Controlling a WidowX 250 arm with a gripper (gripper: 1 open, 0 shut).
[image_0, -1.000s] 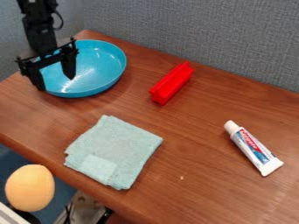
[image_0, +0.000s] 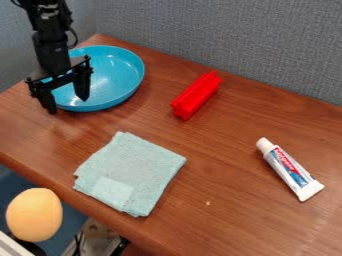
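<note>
The black gripper (image_0: 64, 92) is over the left part of the blue plate (image_0: 116, 78) at the upper left of the camera view, its fingers spread apart and pointing down, one near the plate's left rim. Whether anything small sits between them cannot be told. A red block (image_0: 195, 95) lies right of the plate. A folded pale teal cloth (image_0: 131, 172) lies in the front middle, and a white toothpaste tube (image_0: 290, 169) lies at the right.
The wooden table (image_0: 241, 220) is clear between these things. A grey padded wall (image_0: 254, 35) runs along the back. An orange egg-shaped object (image_0: 34, 214) is beyond the table's front left edge.
The gripper has shifted slightly to the front over the plate. The other things have not moved.
</note>
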